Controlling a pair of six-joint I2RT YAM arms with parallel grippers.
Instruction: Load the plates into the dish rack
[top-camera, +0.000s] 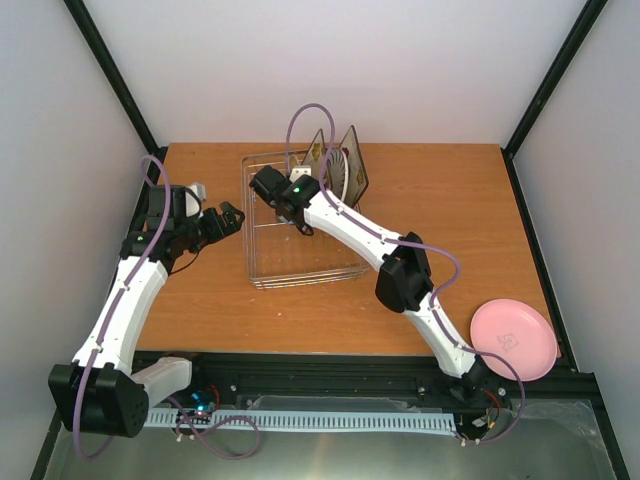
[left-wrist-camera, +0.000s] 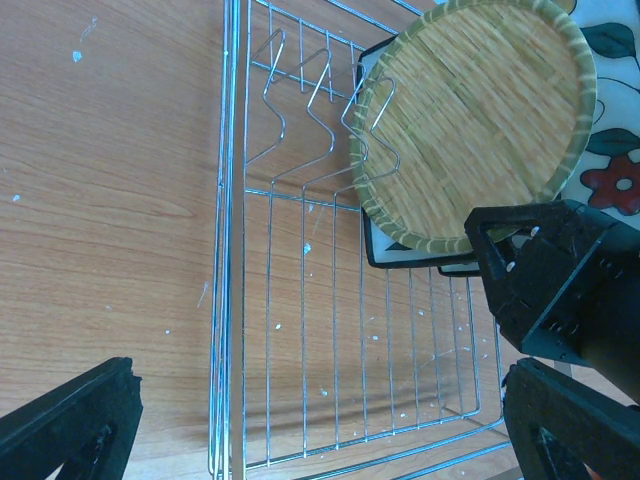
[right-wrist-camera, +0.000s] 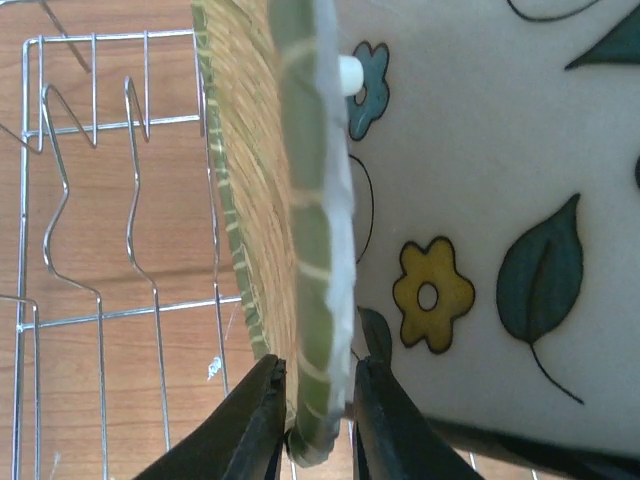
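Note:
The wire dish rack (top-camera: 262, 255) stands mid-table with upright plates in its right part, among them a square flower-patterned one (right-wrist-camera: 520, 120). A round woven plate (left-wrist-camera: 470, 110) leans against it. My right gripper (top-camera: 280, 205) is over the rack at that woven plate; its fingertips (right-wrist-camera: 255, 420) are at the plate's lower edge, and how tightly they close is unclear. My left gripper stands open left of the rack, nothing between its fingers. A pink plate (top-camera: 514, 338) lies flat at the table's front right corner.
The wooden table (top-camera: 440, 180) is otherwise clear right of the rack and in front of it. Walls and a black frame border the table. The right arm crosses over the rack's right side.

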